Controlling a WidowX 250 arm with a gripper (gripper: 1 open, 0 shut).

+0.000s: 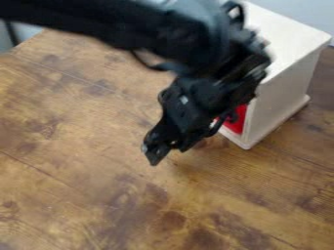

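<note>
My black gripper (177,137) is blurred by motion over the wooden table, its fingers low near the middle of the view. Its arm crosses the top of the frame from the left and covers the left front part of the white wooden box (284,63) at the right. Only a small part of the box's red front panel (235,119) shows beside the gripper; the black handle on it cannot be made out. I cannot tell how far the fingers are open, or whether anything is between them.
The wooden table (92,176) is bare across the left and lower parts of the view. A light wall stands behind the box at the top right.
</note>
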